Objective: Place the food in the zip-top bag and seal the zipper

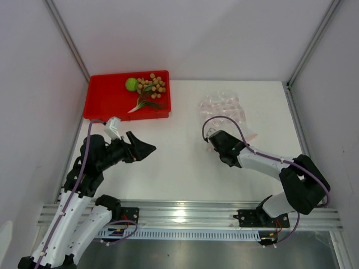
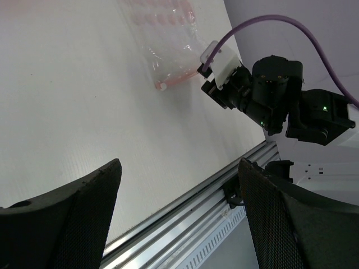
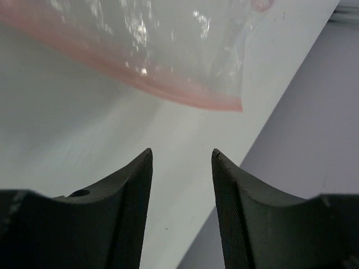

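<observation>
The clear zip bag point(image 1: 221, 106) with a pinkish strip lies flat at the back right of the white table, partly hidden by my right gripper point(image 1: 210, 140). In the right wrist view, the bag's pink-edged end point(image 3: 168, 84) is ahead of that gripper's open fingertips. My left gripper point(image 1: 143, 147) hangs over the table's left part, its fingers apart with nothing between them. A red tray point(image 1: 104, 98) at the back left holds a green round item point(image 1: 132, 84), a leafy white-stemmed vegetable point(image 1: 140, 105) and several small yellowish round items point(image 1: 158, 84).
The middle of the white table point(image 1: 174, 168) is bare. Metal rails point(image 1: 179, 207) run along the front edge, and walls enclose the table at the back and sides.
</observation>
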